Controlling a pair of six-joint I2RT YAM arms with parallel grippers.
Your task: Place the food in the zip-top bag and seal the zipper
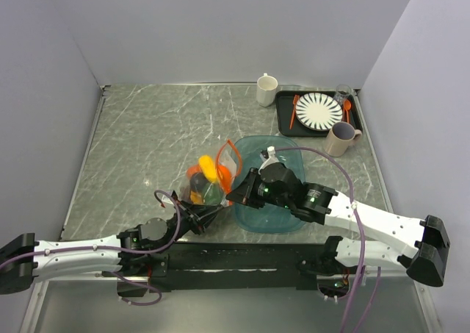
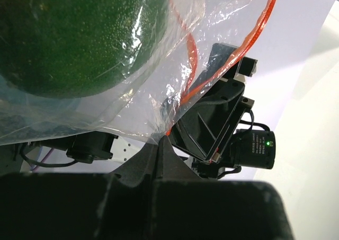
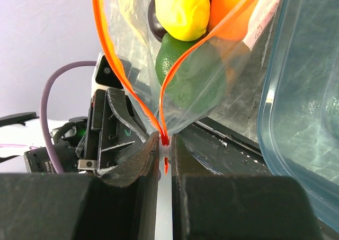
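A clear bag with an orange zipper rim (image 1: 229,149) holds food: a yellow item (image 3: 181,9), an orange one (image 3: 231,12), a green one (image 3: 188,73) and a dark one partly hidden. The bag stands open toward its top. My right gripper is shut on the zipper's end, where the two orange strips meet. My left gripper is shut at the bag's lower corner, just beside the right one; whether film is between its fingertips is hard to tell.
A blue translucent bin (image 1: 268,219) lies under the right arm. At the back right stand a black tray (image 1: 286,127) with plate and cutlery, a white mug (image 1: 266,90) and a grey mug (image 1: 339,140). The left half of the table (image 1: 132,149) is clear.
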